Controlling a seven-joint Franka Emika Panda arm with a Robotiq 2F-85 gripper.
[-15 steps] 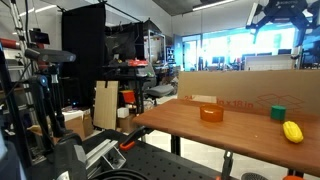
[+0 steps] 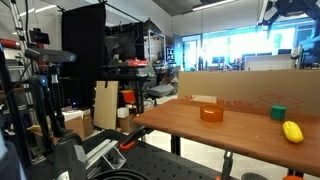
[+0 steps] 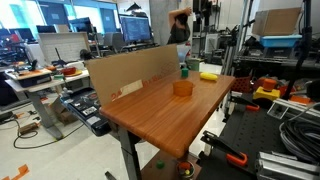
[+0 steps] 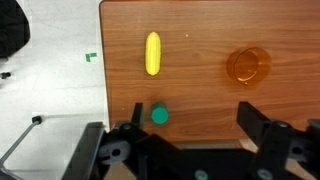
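My gripper is open high above the wooden table, its dark fingers wide apart at the bottom of the wrist view with nothing between them. A yellow banana-like object lies on the table, left of centre there. Below it stands a small green cup-like object, close to the left finger. To the right sits an orange bowl, apparently empty. In exterior view 1 the bowl is mid-table, with the green object and yellow object at the right.
A cardboard panel stands along the table's far edge. The wooden tabletop is clear over its near half in exterior view 2. A white surface lies beyond the table's edge in the wrist view.
My arm, at the top right of exterior view 1, has shifted slightly up and to the right. The objects on the table have stayed in place.
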